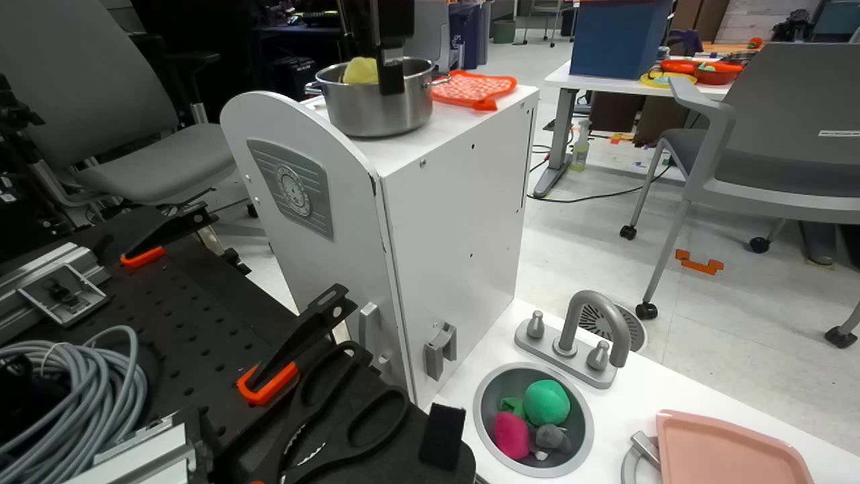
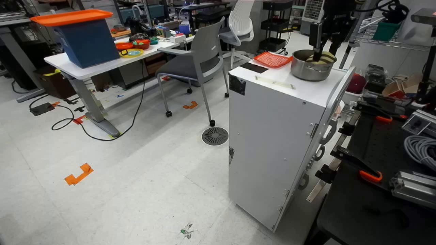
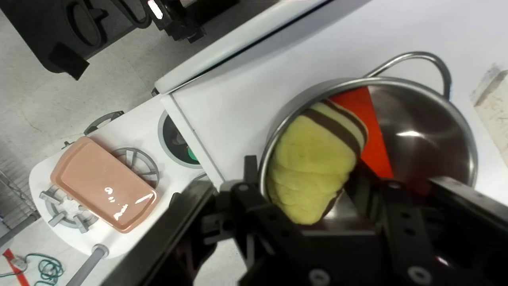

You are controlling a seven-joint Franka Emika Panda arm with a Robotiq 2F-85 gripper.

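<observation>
A steel pot (image 3: 443, 119) stands on top of the white cabinet (image 1: 451, 177). Inside it lies a yellow plush piece with brown stripes (image 3: 309, 147), leaning against the wall, and a flat red-orange piece (image 3: 374, 128). My gripper comes down over the pot's edge with its fingers apart. One of its fingers (image 1: 392, 78) hangs outside the near rim; the other appears to be inside the pot, beyond the plush. The plush and the pot wall lie between them. Whether either finger touches them is unclear.
An orange-red perforated mat (image 2: 273, 59) lies beside the pot. The cabinet has a raised rounded side panel (image 1: 282, 121). Below are a sink (image 1: 592, 419) holding several plush pieces, a faucet (image 1: 576, 314) and a pink tray (image 3: 107, 181).
</observation>
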